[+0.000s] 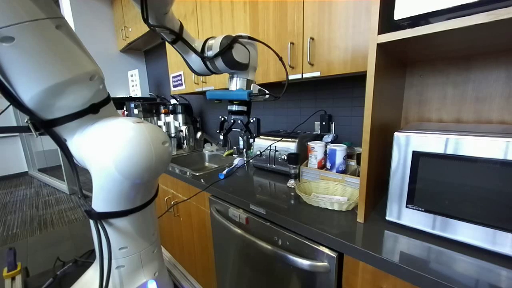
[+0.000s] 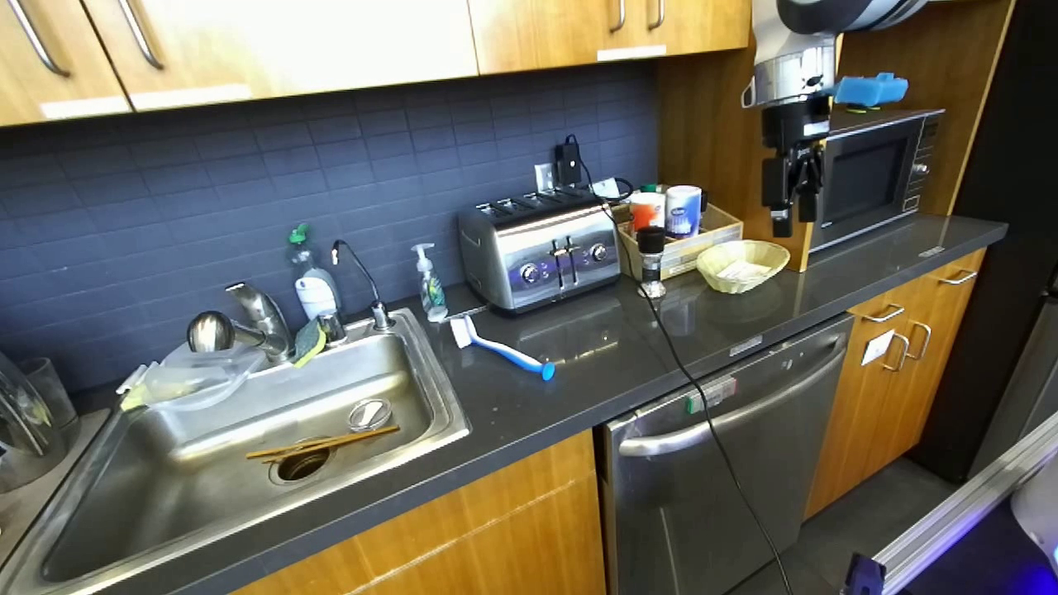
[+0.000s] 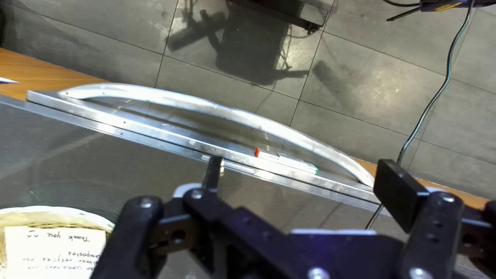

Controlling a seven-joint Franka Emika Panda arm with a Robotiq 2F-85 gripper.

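My gripper hangs high over the counter, pointing down, its two fingers spread. Nothing shows between the fingers in the wrist view, where the dishwasher's front edge and the floor lie beyond them. From the second exterior view, the gripper appears to the right of the wicker basket, in front of the microwave. That basket holds a handwritten note and sits at lower left in the wrist view. A blue and white brush lies on the counter between sink and toaster.
A steel toaster, a pepper grinder and a box of canisters line the back. The sink contains chopsticks. A black cable crosses the counter and dishwasher. Bare counter lies before the toaster.
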